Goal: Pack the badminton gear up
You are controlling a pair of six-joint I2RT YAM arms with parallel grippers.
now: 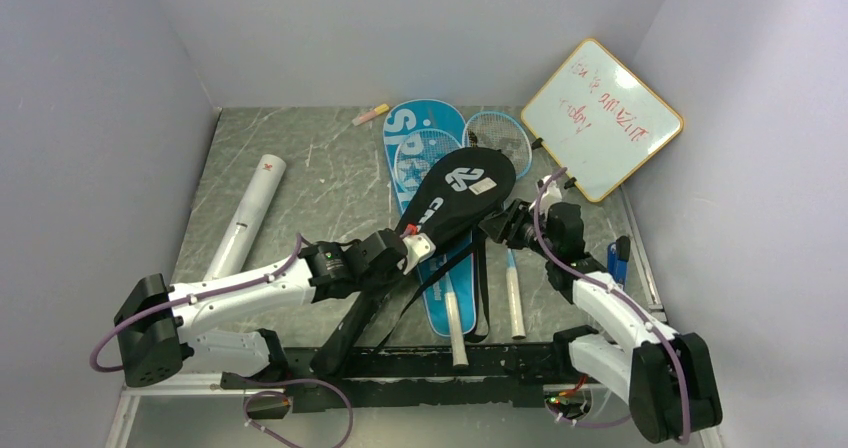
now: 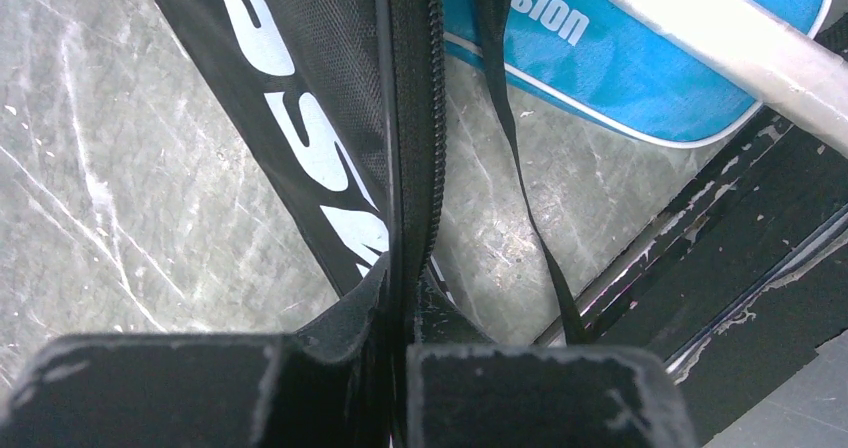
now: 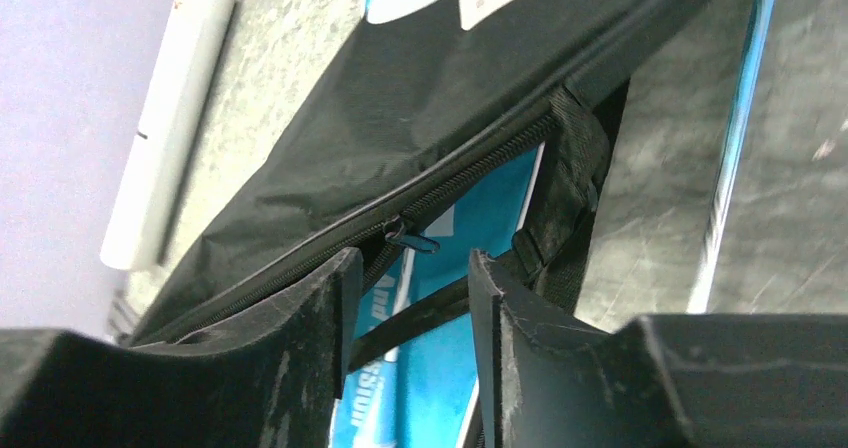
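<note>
A black racket bag (image 1: pixel 450 183) lies diagonally over a blue bag (image 1: pixel 410 118) and rackets. My left gripper is shut on the black bag’s zipped edge, about midway along its length. My right gripper is part open just above the bag’s zipper, with a zipper pull (image 3: pixel 405 238) in front of its fingers and nothing visible between them. One blue racket (image 1: pixel 497 140) lies at the back beside the bags; another racket’s handle (image 1: pixel 453 318) rests on the blue bag.
A white shuttle tube (image 1: pixel 245 213) lies at the left, with clear table between it and the bags. A small yellow-capped tube (image 1: pixel 372 113) is at the back, a whiteboard (image 1: pixel 600 118) at the back right, a blue object (image 1: pixel 618 258) at the right edge.
</note>
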